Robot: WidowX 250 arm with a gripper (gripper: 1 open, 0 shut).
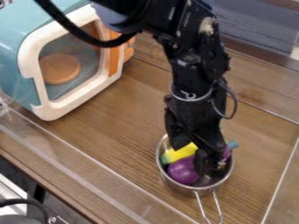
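My black gripper [197,138] reaches down into a steel pot [177,184] with a wire handle at the lower centre of the view. In the pot lie a purple eggplant-like toy [184,172] and a yellow object [180,152]. The fingers are open and hang over and around the purple toy, partly covering it; their exact contact is hard to tell.
A toy microwave [47,96] with an open-looking window and an orange disc inside stands at the upper left. The wooden counter [105,140] is clear left of the pot, and its front edge runs along the lower left.
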